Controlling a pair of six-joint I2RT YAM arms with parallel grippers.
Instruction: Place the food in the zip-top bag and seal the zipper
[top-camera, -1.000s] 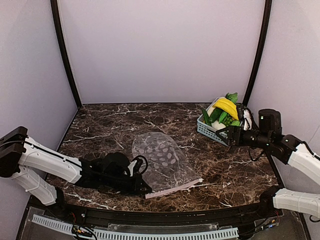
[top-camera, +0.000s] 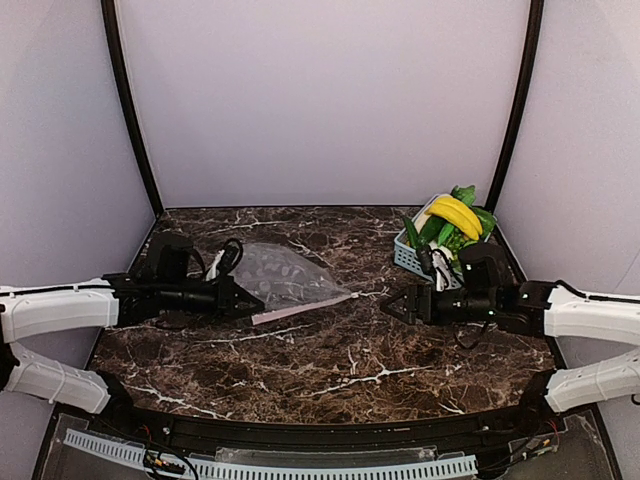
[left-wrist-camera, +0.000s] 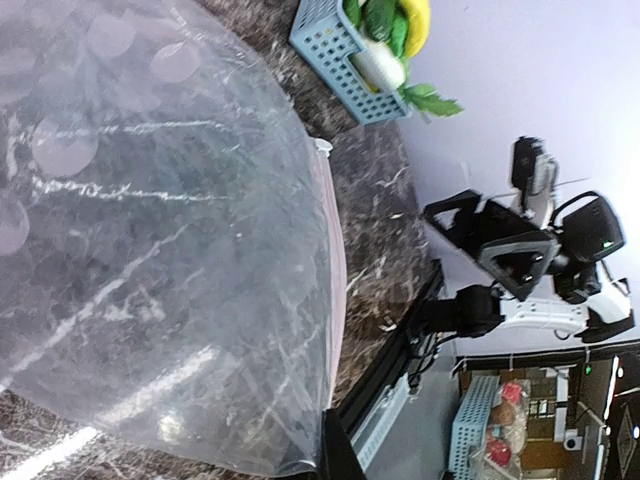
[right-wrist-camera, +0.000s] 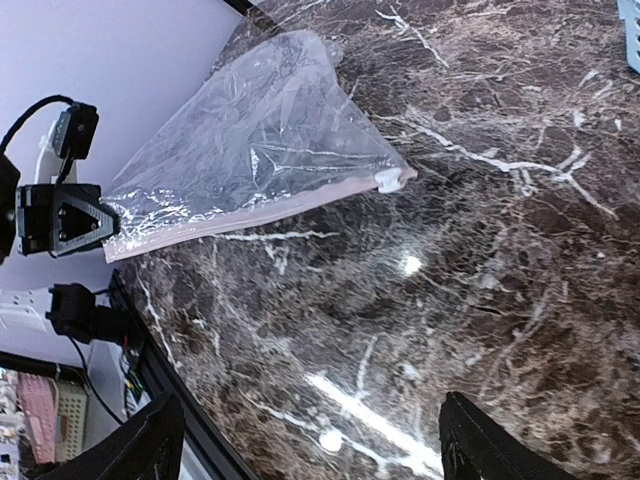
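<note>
A clear zip top bag (top-camera: 285, 275) lies on the marble table left of centre, its pink zipper strip (top-camera: 300, 310) facing the front. At the strip's right end sits a small white slider (right-wrist-camera: 391, 180). My left gripper (top-camera: 254, 308) is shut on the bag's left corner by the strip; in the left wrist view, the bag (left-wrist-camera: 200, 250) spreads away from my fingertips. Apart from the bag, to the right of the slider, my right gripper stands open with only table between its fingers. The food, bananas (top-camera: 455, 215) and vegetables, is in the blue basket (top-camera: 410, 262).
The basket stands at the back right, behind my right arm (top-camera: 500, 305). Bare table (top-camera: 330, 370) runs along the front up to the dark rail (top-camera: 330, 428). White walls close in the left, back and right. Another blue basket (left-wrist-camera: 470, 430) shows beyond the table's edge.
My left gripper has carried the bag backward and to the left. The right gripper has moved left and forward, away from the basket, toward the slider end of the bag.
</note>
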